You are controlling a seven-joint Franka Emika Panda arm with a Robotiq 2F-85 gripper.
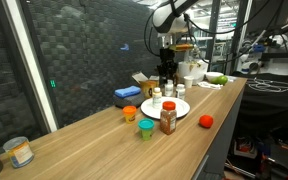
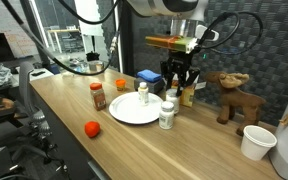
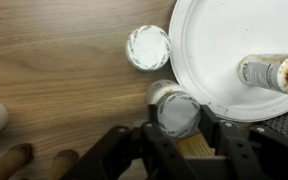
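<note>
My gripper is shut on a small bottle, whose round pale cap (image 3: 179,113) shows between the dark fingers in the wrist view. A white rounded part shows just beyond that cap; I cannot tell whether it belongs to the same bottle. In exterior view 2 the gripper (image 2: 174,82) points down beside the white plate (image 2: 124,113), with a white bottle (image 2: 172,97) right below it. Close by stands another white-capped bottle (image 3: 149,47), clear of the plate. One more bottle (image 3: 269,70) stands on the plate.
On the table are a red-capped jar (image 1: 168,117), a red ball-like object (image 1: 205,121), a teal cup (image 1: 146,129) and an orange cup (image 1: 130,113). A brown toy moose (image 2: 242,98) and a white cup (image 2: 255,142) stand to one side. The wooden table's near left has cans standing on it in exterior view 1.
</note>
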